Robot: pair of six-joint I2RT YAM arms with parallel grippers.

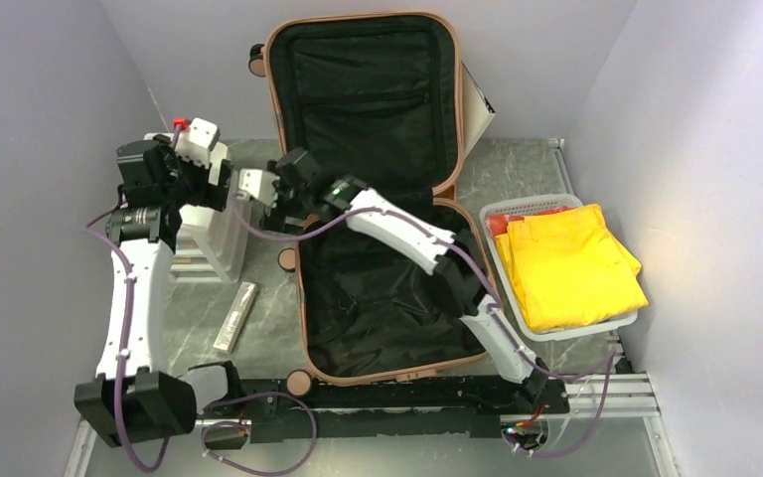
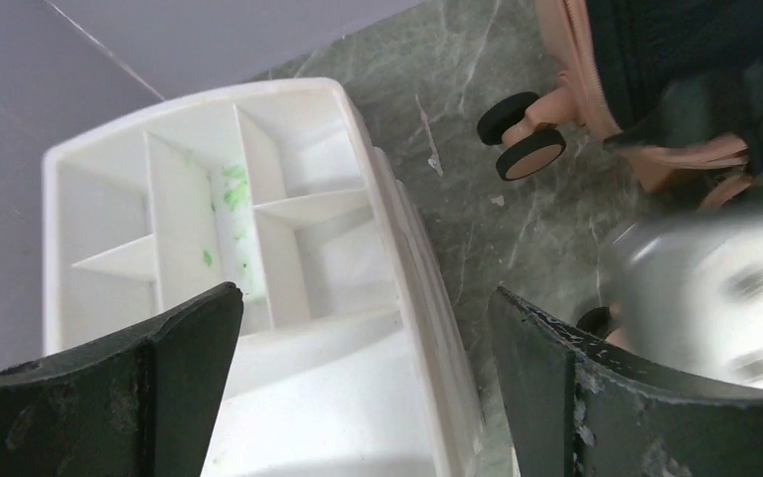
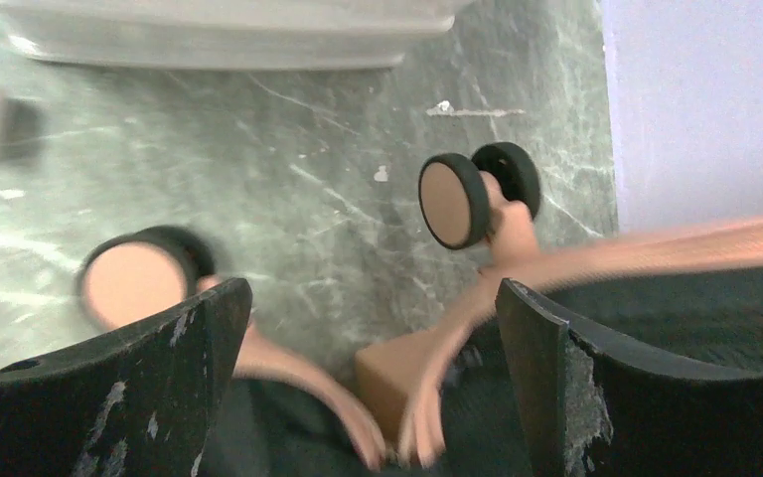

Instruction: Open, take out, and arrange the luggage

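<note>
An open suitcase (image 1: 387, 318) with dark lining fills the middle, its lid (image 1: 363, 94) tilted back against the rear wall. My left gripper (image 1: 217, 184) is open over a white compartmented organizer (image 2: 338, 397) at the left. My right gripper (image 1: 270, 189) stands open near the left hinge corner of the suitcase, above its rim and wheels (image 3: 447, 199), with nothing visible between its fingers. In the left wrist view the right gripper is a blurred white and dark shape at the right.
A basket (image 1: 636, 316) with folded yellow clothing (image 1: 566, 268) and a red item stands at the right. A pale bar (image 1: 235, 316) lies on the floor at lower left. Walls close in on three sides.
</note>
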